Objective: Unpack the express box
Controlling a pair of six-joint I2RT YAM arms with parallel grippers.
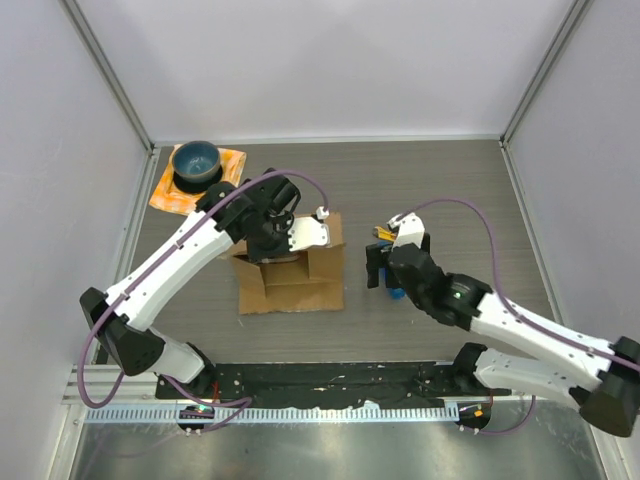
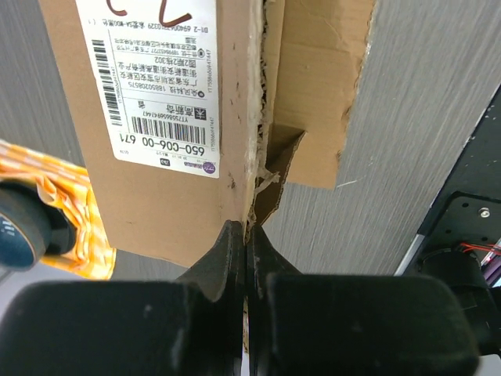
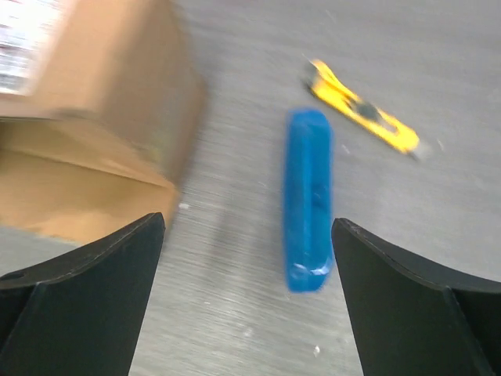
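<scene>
The cardboard box (image 1: 290, 285) stands left of centre in the top view, its open end facing the front. In the left wrist view my left gripper is shut at a cut edge of the box (image 2: 164, 200). Whether cardboard is pinched between its fingers cannot be told. My right gripper is open, with empty space between its fingertips. Beyond it a long blue packet (image 3: 307, 200) lies on the table, apart from the fingers. Part of the packet hides under the right arm in the top view.
A yellow utility knife (image 3: 364, 108) lies close to the blue packet. At the back left a dark blue bowl (image 1: 196, 161) sits on an orange checked cloth (image 1: 167, 197). The table's back right is clear.
</scene>
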